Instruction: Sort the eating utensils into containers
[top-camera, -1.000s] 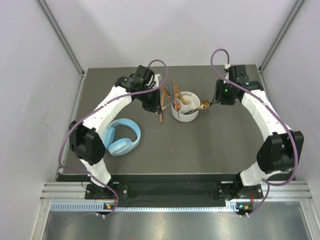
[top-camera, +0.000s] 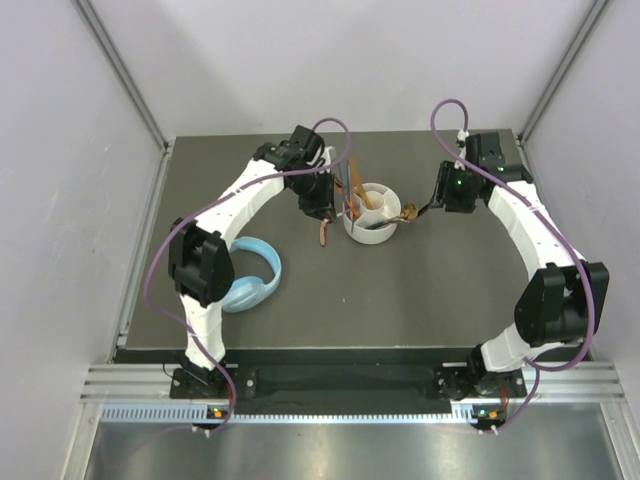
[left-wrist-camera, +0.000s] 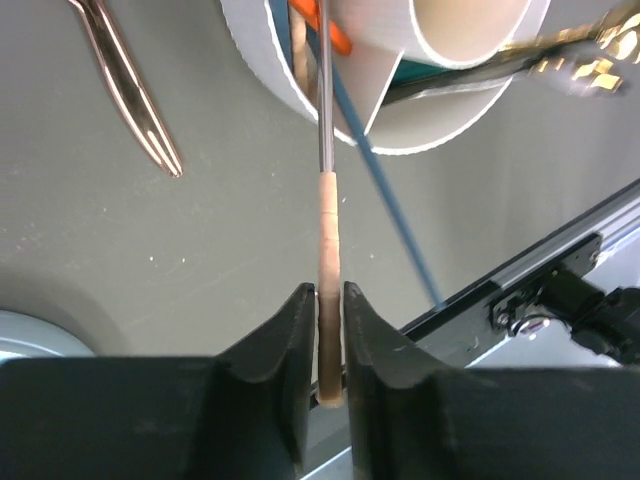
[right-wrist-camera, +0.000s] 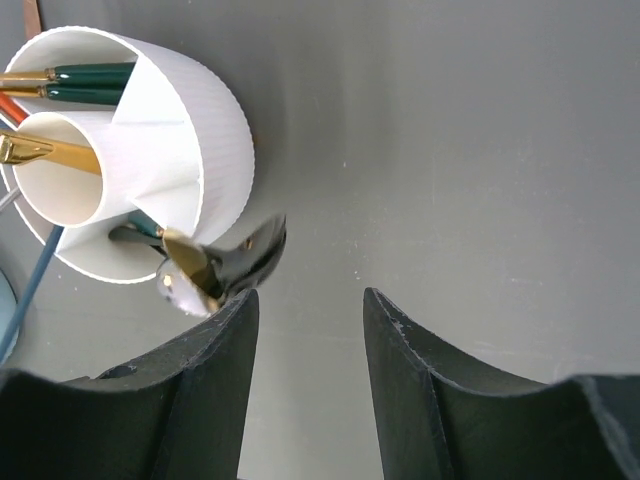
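A white divided container (top-camera: 385, 225) holds utensils with green, orange, gold and dark handles, gold spoons (top-camera: 408, 211) jutting from its right side. My left gripper is at the container's left; between its fingers lies the tan handle of a slim metal utensil (left-wrist-camera: 326, 130) reaching over the container, but its grip is unclear. A copper-coloured utensil (left-wrist-camera: 130, 90) lies on the table left of the container. A blue stick (left-wrist-camera: 395, 215) juts from the container. My right gripper stands open beside the container's right, nothing between its fingers.
Light blue headphones (top-camera: 250, 292) lie at the front left of the grey table (top-camera: 340, 310). The table's right side and front middle are clear. Walls border both sides and the back.
The left arm has moved right and slightly back, toward the container. The right arm has shifted slightly to the right.
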